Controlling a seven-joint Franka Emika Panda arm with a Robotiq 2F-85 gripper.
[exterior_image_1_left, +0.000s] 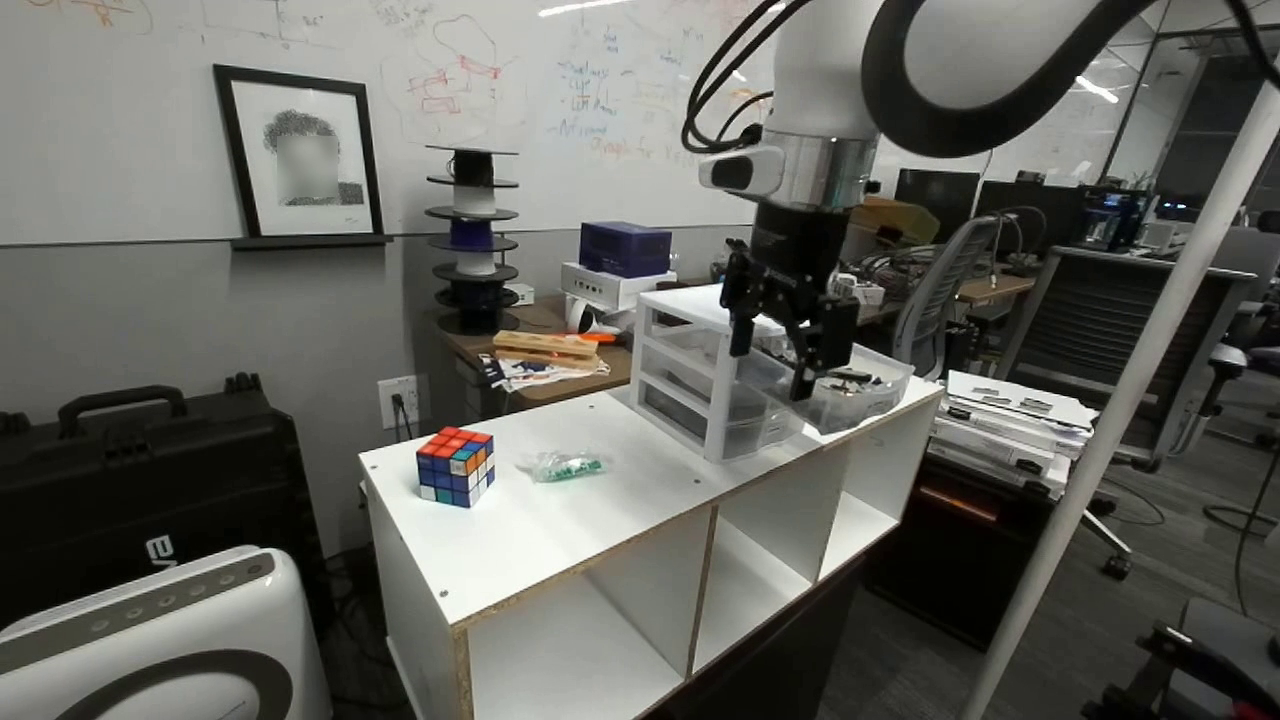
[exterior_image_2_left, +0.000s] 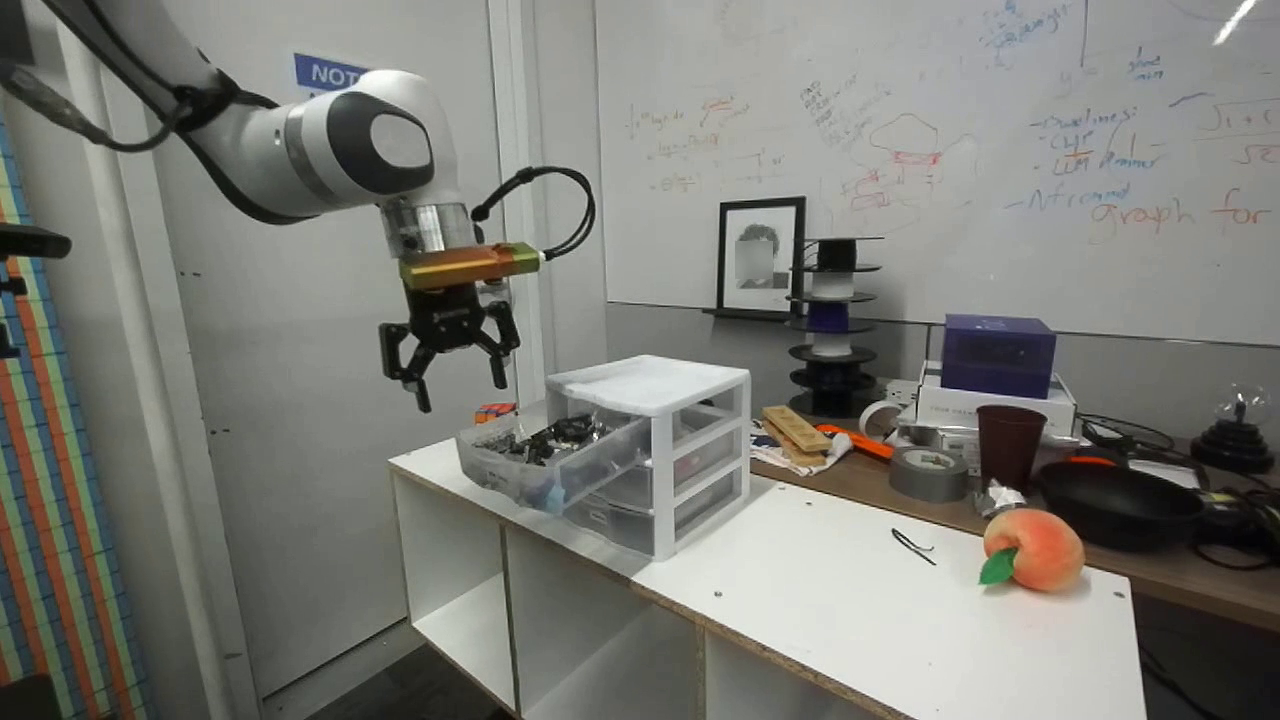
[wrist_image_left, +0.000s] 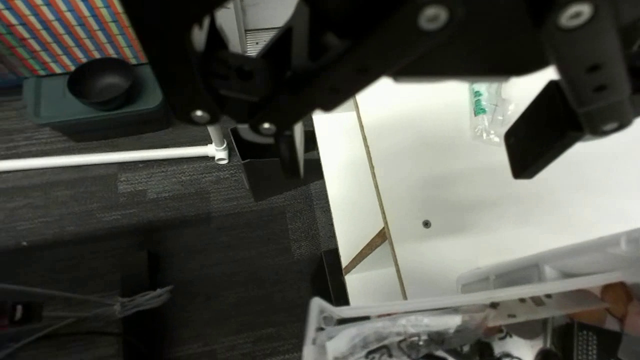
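My gripper is open and empty, its fingers pointing down above the cabinet top, near the small drawer unit. That unit is clear plastic with a white frame. Its top drawer is pulled out and full of small dark parts. On the cabinet's other end sit a Rubik's cube and a clear plastic bag with green print. The wrist view shows the bag beside one of my fingers, and the open drawer's rim at the bottom.
An orange peach with a green leaf and a thin black item rest on the cabinet top behind the drawer unit. A brown desk with a pan and tape stands alongside. A white pole rises at the right.
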